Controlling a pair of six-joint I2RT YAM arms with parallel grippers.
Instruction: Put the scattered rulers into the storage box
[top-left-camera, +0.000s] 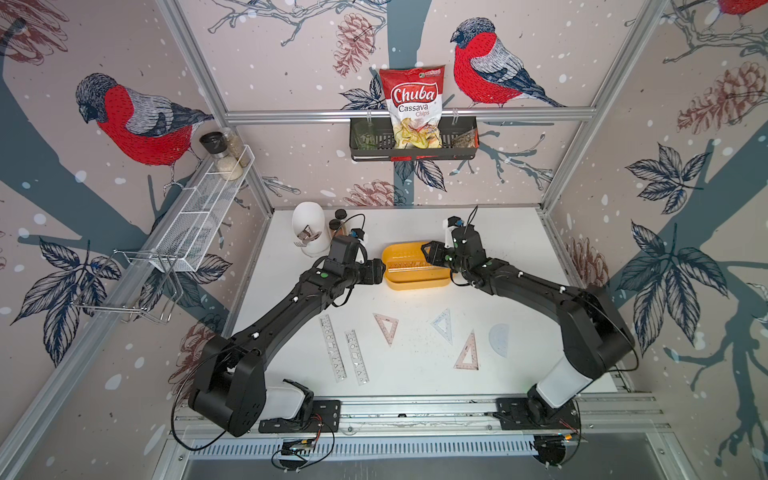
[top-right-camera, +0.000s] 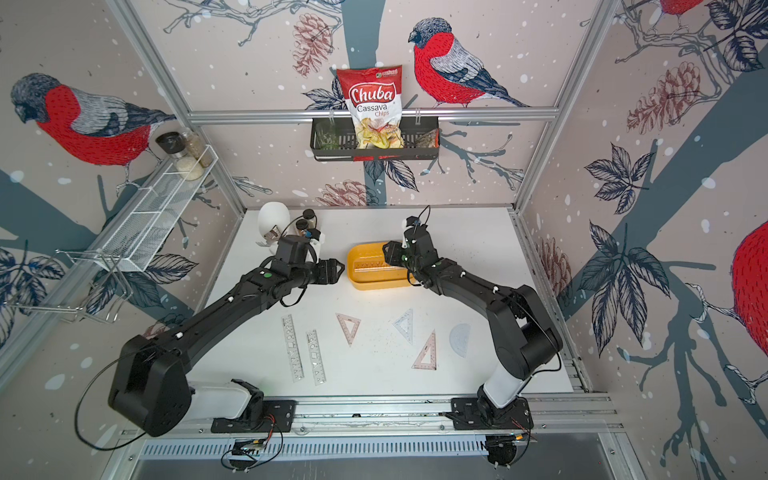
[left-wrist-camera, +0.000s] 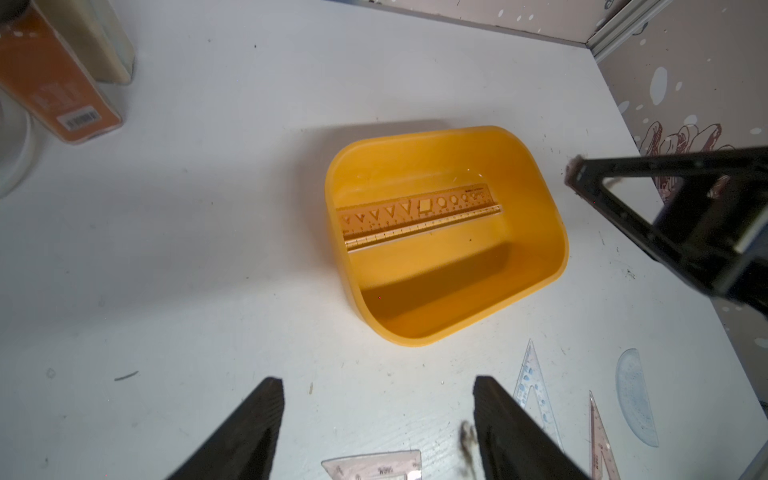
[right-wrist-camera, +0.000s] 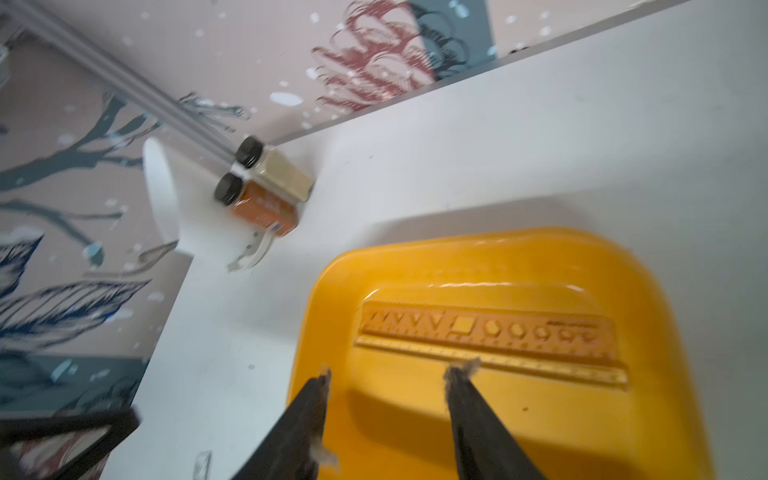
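Note:
Inside the orange box (left-wrist-camera: 556, 264), an orange-looking ruler (left-wrist-camera: 416, 214) with cut-out shapes lies along the far side of the floor. My right gripper is over the box, its fingers apart and nothing between them. To the left of the box, my left gripper stands open and empty. Two clear rulers, one (top-left-camera: 333, 347) left of the other (top-left-camera: 357, 357), lie on the front left of the table. Two reddish triangles (top-left-camera: 384, 317) (top-left-camera: 467, 366), a bluish triangle (top-left-camera: 449, 325) and a bluish protractor (top-left-camera: 499, 340) lie flat in front of the box.
A white container (top-left-camera: 307, 220) and two dark-capped jars (right-wrist-camera: 264, 205) stand at the back left. A wire shelf (top-left-camera: 192, 216) is on the left wall. The back right of the table is clear.

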